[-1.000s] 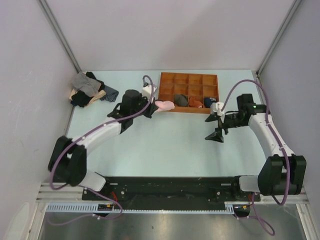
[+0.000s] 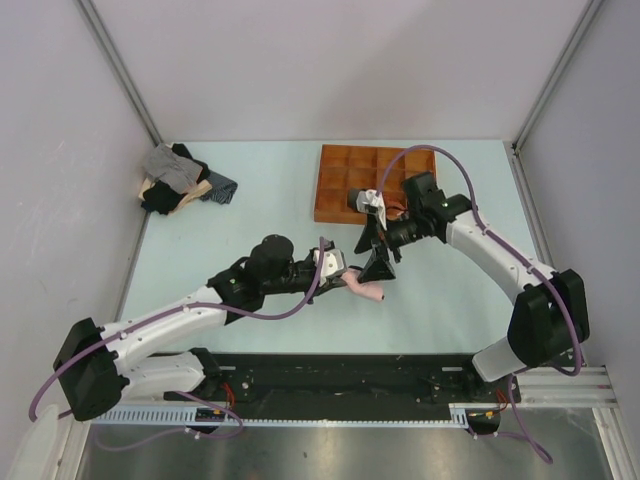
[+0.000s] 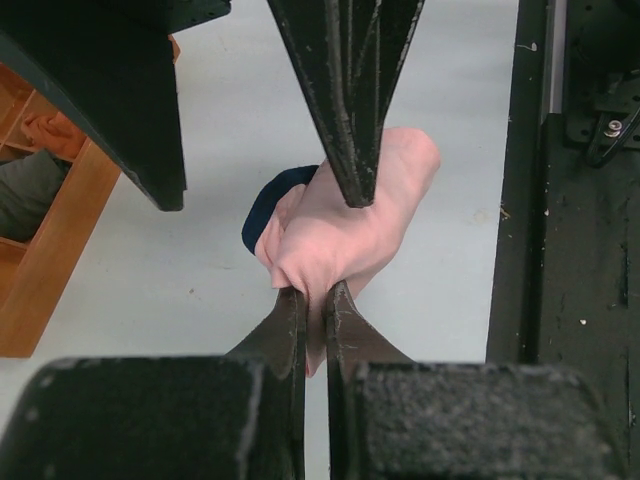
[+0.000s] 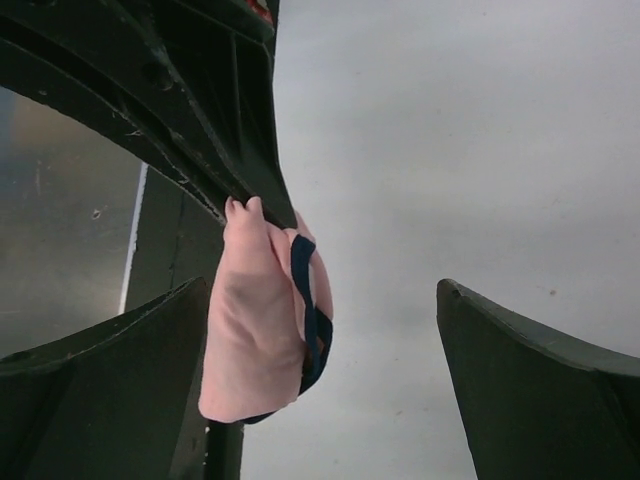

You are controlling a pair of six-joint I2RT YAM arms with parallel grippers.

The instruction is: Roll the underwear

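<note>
The pink underwear (image 2: 364, 287) with its dark waistband (image 3: 268, 205) is a short folded bundle over the front middle of the table. My left gripper is shut on one end of it, and cloth pokes out between its fingers. My right gripper is open, its two fingers (image 4: 540, 370) wide apart. In the right wrist view the bundle hangs from the left fingertips, near the inner side of one right finger. The left wrist view has a right fingertip (image 3: 358, 180) overlapping the pink cloth; whether they touch, I cannot tell.
A wooden divided box (image 2: 345, 165) stands at the back, holding a few rolled cloths, partly hidden by the right arm. A pile of clothes (image 2: 178, 178) lies at the back left. Right of the arms the table (image 2: 200, 260) is clear.
My left gripper has carried the underwear from the box's front edge toward the table's front and right. My right gripper has moved left, closing in on the bundle.
</note>
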